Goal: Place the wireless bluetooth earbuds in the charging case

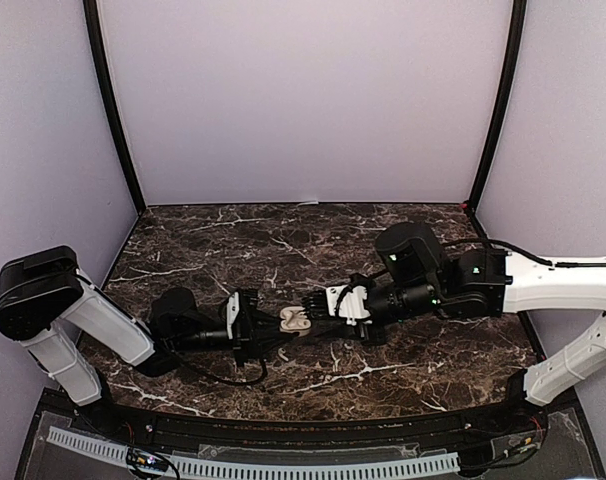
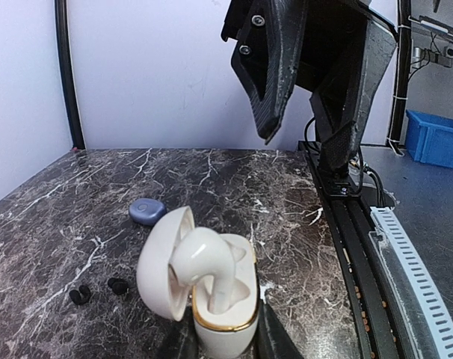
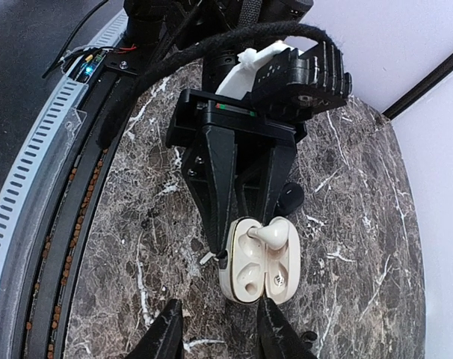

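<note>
My left gripper [image 1: 277, 335] is shut on the white charging case [image 2: 226, 318], holding it above the table with its lid raised. A white earbud [image 2: 205, 256] lies partly in the case, its rounded head near the raised lid. From the right wrist view, this earbud [image 3: 274, 234] rests at one end of the case, tilted across toward the lid; other hollows look empty. My right gripper stands open close to the case, nothing between its fingers. Its fingertips [image 3: 268, 318] are apart from the case in that view. No second earbud can be made out.
A grey-blue oval object [image 2: 146, 211] lies on the dark marbled table, with small black pieces [image 2: 81, 295] near it. A perforated white strip [image 1: 253, 467] runs along the front edge. The table's back half is free.
</note>
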